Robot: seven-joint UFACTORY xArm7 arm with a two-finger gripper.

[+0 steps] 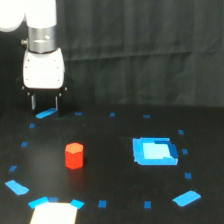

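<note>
A red block [74,156], six-sided in outline, rests on the black table left of centre. To the right of it lies a blue square [138,148] with a pale, white-blue middle. My gripper [45,102] hangs at the far left, up and left of the red block and well apart from it. Its two dark fingers stand apart, and I see nothing held between them. A blue strip [46,113] shows just below the fingertips, seemingly flat on the table.
Small blue marks are spread over the table. Larger blue patches lie at the left [16,187] and lower right [186,198]. A pale block-like shape [53,213] is cut off by the bottom edge. A dark curtain [140,50] hangs behind. Between the red block and blue square the table is clear.
</note>
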